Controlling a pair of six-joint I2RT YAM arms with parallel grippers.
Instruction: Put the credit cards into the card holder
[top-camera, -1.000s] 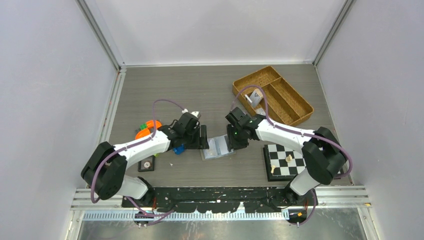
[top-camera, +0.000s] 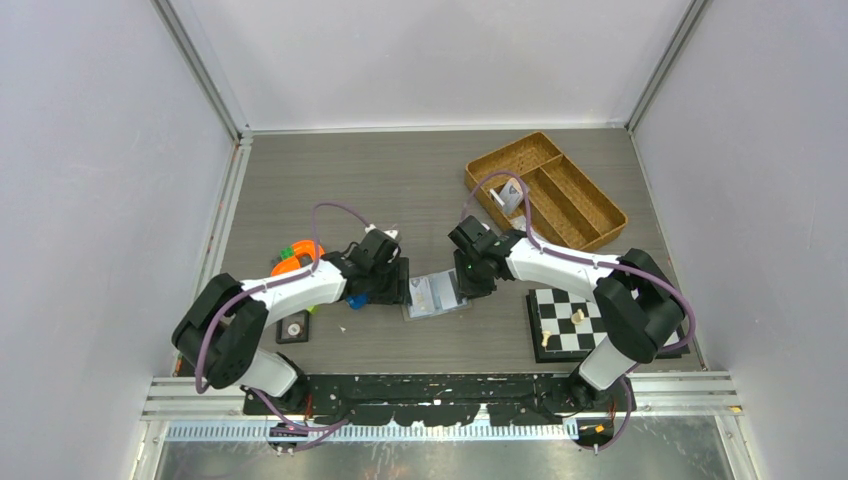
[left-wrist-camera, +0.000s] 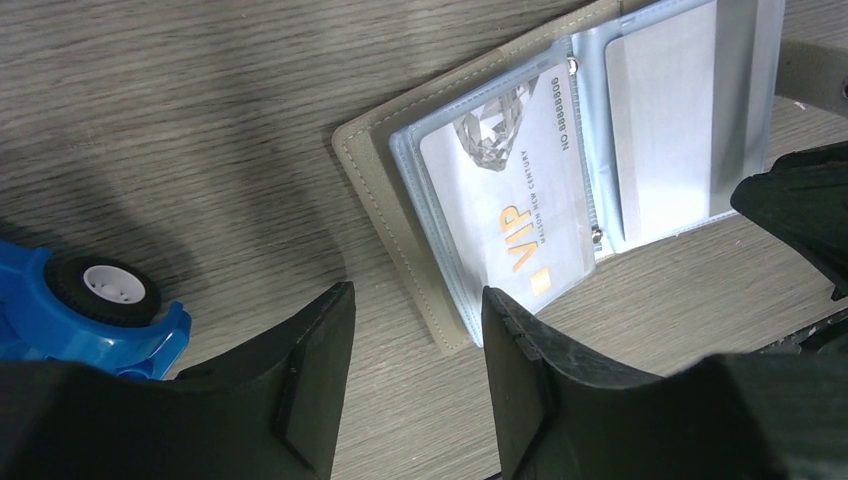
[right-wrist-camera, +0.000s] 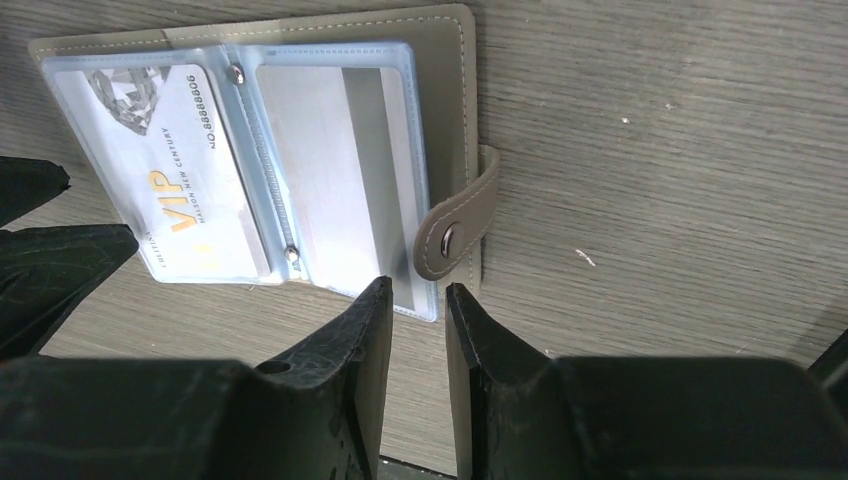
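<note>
The card holder (left-wrist-camera: 372, 150) lies unfolded on the table between my two arms. A white VIP card (right-wrist-camera: 170, 170) sits in its left clear pocket; a white card with a grey stripe (right-wrist-camera: 315, 160) fills the right one. My left gripper is part open by the holder's left edge, with no card seen between its fingers. Likewise part open, my right gripper is at the right pocket's lower edge, near the strap (right-wrist-camera: 465, 220) with its snap. Whether either gripper's fingertips touch the holder cannot be told.
A blue toy vehicle (left-wrist-camera: 95, 315) stands left of the holder. Orange toy parts (top-camera: 287, 266) and a small black box (top-camera: 293, 327) lie farther left. The wicker tray (top-camera: 598, 245) is at the back right, a chessboard (top-camera: 560, 330) at the front right. Free table lies behind the holder.
My left gripper has shifted slightly to the left, showing more of the holder, and its fingers look closer together. The right gripper has barely moved.
</note>
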